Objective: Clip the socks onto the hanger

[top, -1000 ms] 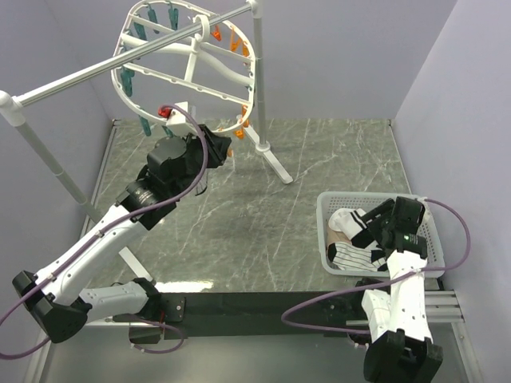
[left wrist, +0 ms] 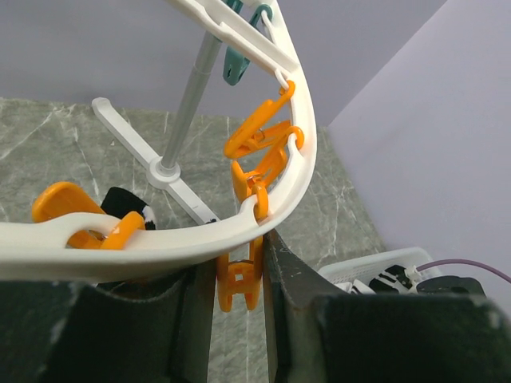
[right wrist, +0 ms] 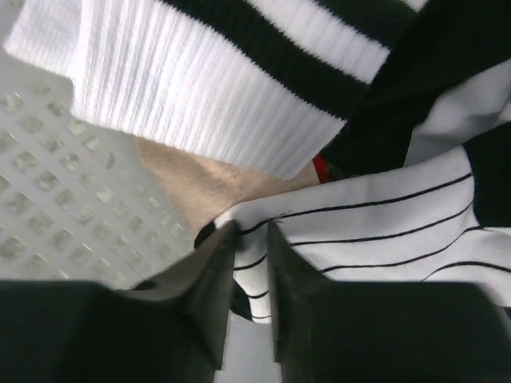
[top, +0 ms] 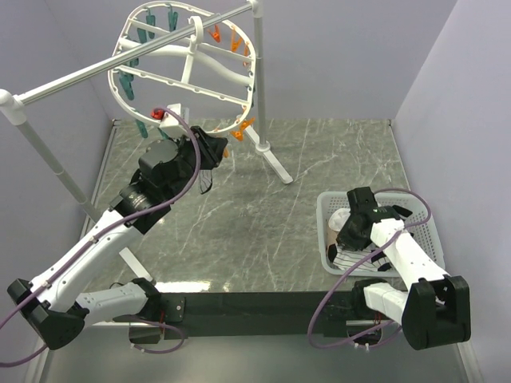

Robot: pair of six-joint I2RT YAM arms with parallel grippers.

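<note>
Orange clips hang from the white oval hanger [top: 120, 72]. My left gripper is at its rim, shut on an orange clip [left wrist: 238, 297] that shows between its fingers. In the basket [top: 325, 211] lies a white sock [right wrist: 359, 219] with thin black stripes. My right gripper is down at that sock's end, fingers a narrow gap apart, with striped fabric visible between and beyond them. Above it in the right wrist view is a white ribbed sock [right wrist: 192, 88] with black bands. A beige sock [right wrist: 192, 179] lies partly under both.
Teal clips [top: 126, 84] hang along the hanger's left side. The hanger's silver bar [top: 104, 65] and pole [top: 259, 76] stand beside my left arm. A black-and-white piece of cloth [left wrist: 128, 206] shows behind the rim. The marble floor [top: 263, 215] between hanger and basket is clear.
My right gripper has moved left across the basket and lies over the striped sock. The left gripper has shifted slightly left and toward the front at the hanger's rim.
</note>
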